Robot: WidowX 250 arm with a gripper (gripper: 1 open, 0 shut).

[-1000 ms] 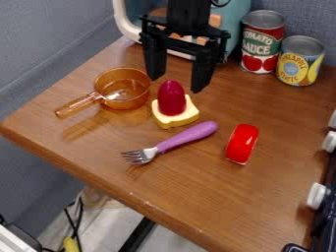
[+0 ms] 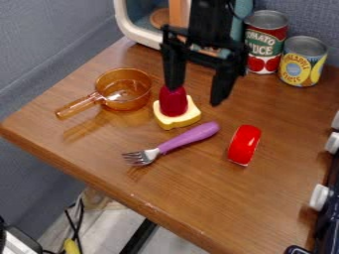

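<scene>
The black gripper [image 2: 197, 77] hangs open at the top centre, its left finger above and its right finger to the right of a dark red oblong object [image 2: 172, 99], which stands on a yellow sponge-like block [image 2: 177, 120]. Nothing clearly shows held between the fingers. A purple-handled fork [image 2: 188, 139] lies just in front of the block. A red can-shaped object [image 2: 244, 144] lies to the right. An amber pan [image 2: 123, 82] with a handle sits to the left.
Two cans, a red one [image 2: 264, 44] and a yellow one [image 2: 303, 63], stand back right, beside a teal container [image 2: 133, 20] at the back. Black appliances line the right edge. The front of the wooden table [image 2: 185, 193] is clear.
The gripper has moved slightly right and down, toward the red can-shaped object, and looks more blurred. The objects on the table appear unmoved.
</scene>
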